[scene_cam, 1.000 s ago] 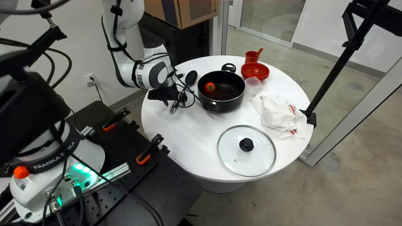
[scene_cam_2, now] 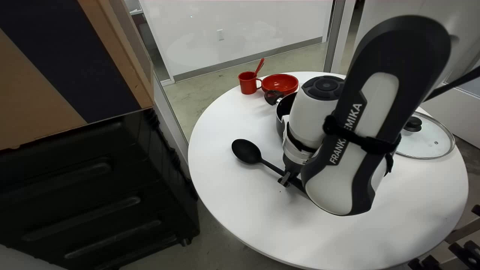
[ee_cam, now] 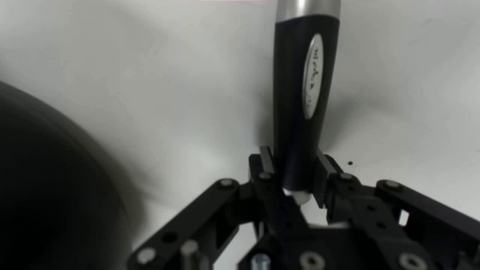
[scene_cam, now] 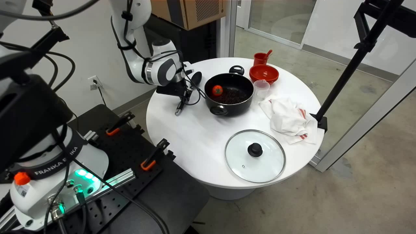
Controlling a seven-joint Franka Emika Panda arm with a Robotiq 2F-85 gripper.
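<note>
A long black spoon [scene_cam_2: 246, 151] with a broad bowl is at the side of the table away from the glass lid. Its black handle [ee_cam: 299, 85], bearing a silver oval label and a metal end, runs up through the wrist view. My gripper is shut on that handle, one finger [ee_cam: 266, 162] against each side. In the first exterior view the spoon's bowl [scene_cam: 196, 78] shows beyond the hand and the handle's end [scene_cam: 179, 110] in front of it. Whether the spoon is clear of the table, I cannot tell.
Close beside the hand stands a black pot [scene_cam: 228, 107] with a tomato [scene_cam: 217, 90] inside. Red bowl [scene_cam: 264, 74], red cup [scene_cam: 259, 59], clear cup [scene_cam: 261, 90] and white towel [scene_cam: 287, 119] lie past it. The glass lid [scene_cam: 243, 156] rests near the front; the table's front left is clear.
The hand has moved slightly up and right in the first exterior view. The finger that stood apart left of the handle no longer shows there. The spoon has shifted a little; the pot is unmoved.
</note>
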